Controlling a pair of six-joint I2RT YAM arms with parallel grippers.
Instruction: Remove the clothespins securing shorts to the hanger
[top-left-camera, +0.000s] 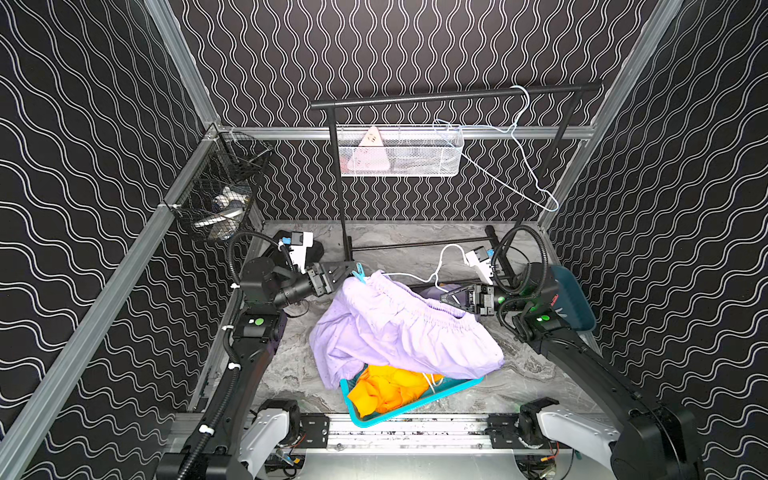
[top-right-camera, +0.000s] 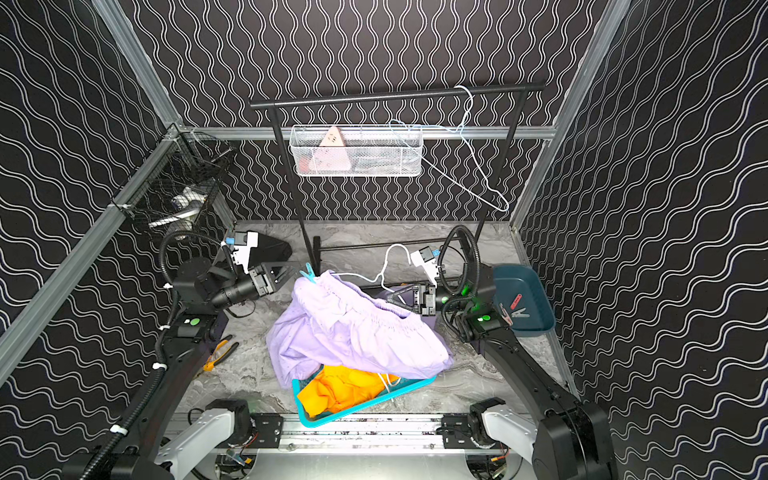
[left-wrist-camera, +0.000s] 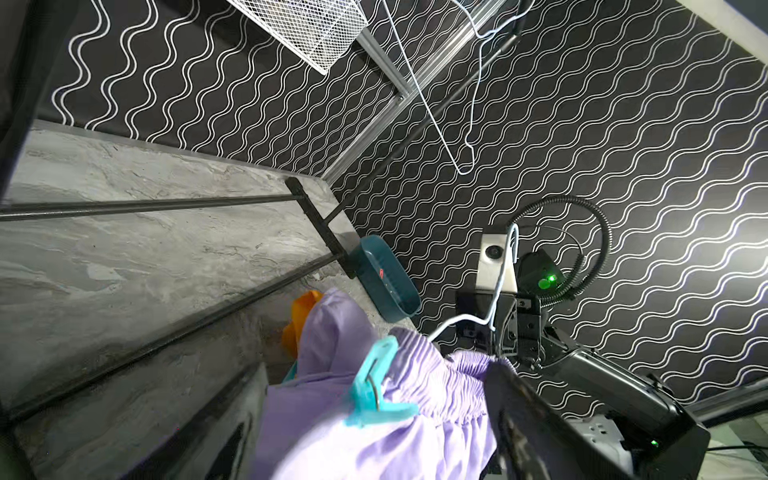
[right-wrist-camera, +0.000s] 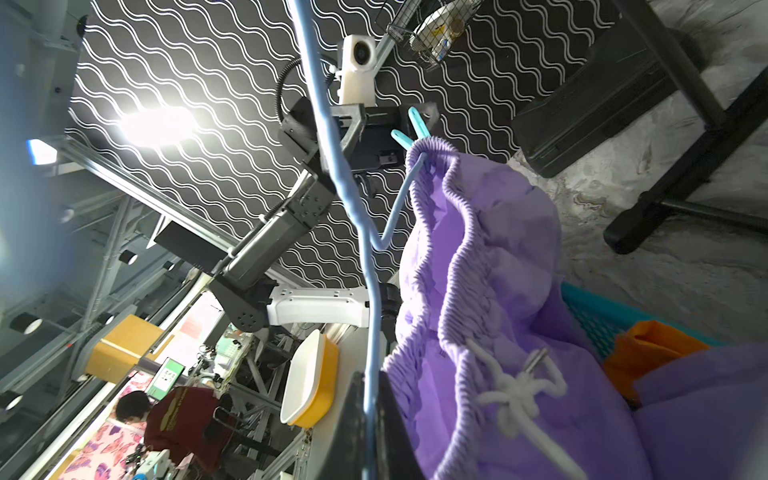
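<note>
Light purple shorts (top-left-camera: 408, 324) lie draped over the basket, their gathered waistband toward the back. At the waistband's left end a turquoise clothespin (top-left-camera: 359, 273) grips the fabric; the left wrist view shows the clothespin (left-wrist-camera: 373, 392) between my spread fingers, with no contact visible. My left gripper (top-left-camera: 352, 274) is open there. A thin pale-blue wire hanger (right-wrist-camera: 344, 180) runs from inside the waistband near that clothespin toward my right side. My right gripper is shut, the hanger's wire passing between its fingertips. Whether a pin sits at the waistband's right end is hidden.
Under the shorts is a turquoise basket (top-left-camera: 416, 406) with orange cloth (top-left-camera: 389, 389). A teal bin (top-right-camera: 522, 297) at right holds loose clothespins (top-right-camera: 520, 313). Behind stands a black rack (top-left-camera: 456, 95) with another wire hanger (top-left-camera: 524, 152). Orange-handled pliers (top-right-camera: 217, 353) lie at left.
</note>
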